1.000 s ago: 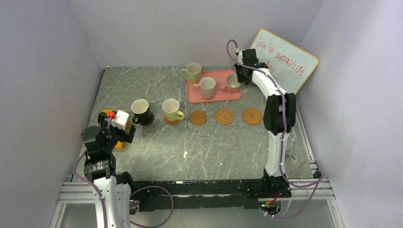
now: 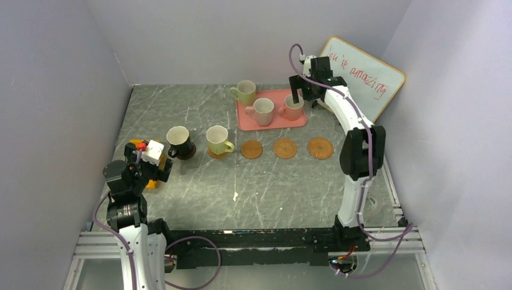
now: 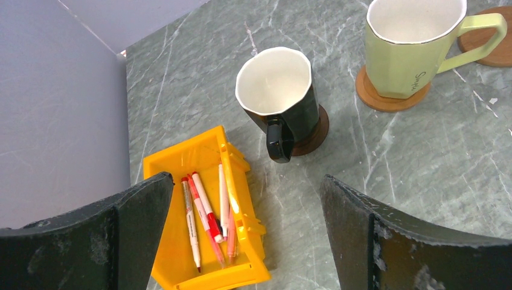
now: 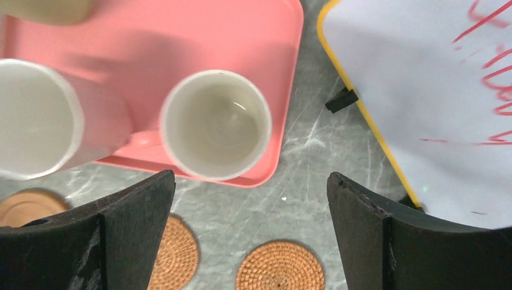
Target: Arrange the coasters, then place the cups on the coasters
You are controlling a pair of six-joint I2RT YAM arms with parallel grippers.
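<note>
A pink cup with a whitish inside (image 2: 291, 113) stands at the right end of the pink tray (image 2: 246, 123). Over it hangs my right gripper, open and empty; its fingers frame the cup's near edge in the right wrist view. To its left are a larger pale pink cup (image 2: 263, 113) and a green cup (image 2: 246, 91) on the same tray. Three round coasters lie bare in front: a plain brown one (image 2: 252, 149) and two woven ones, middle (image 2: 285, 148) and right (image 2: 320, 147). My left gripper stays open at far left, holding nothing.
A black cup (image 3: 276, 84) and a green cup (image 3: 410, 57) occupy coasters at left. Below the left gripper sits a yellow box (image 3: 224, 187) of pens. A whiteboard (image 2: 365, 75) leans close beside the right gripper. The front of the table is otherwise clear.
The right gripper's fingers now show spread over the right-hand pink cup; a second ago they looked close together. It has since shifted slightly, its forearm swinging right. The left arm is still.
</note>
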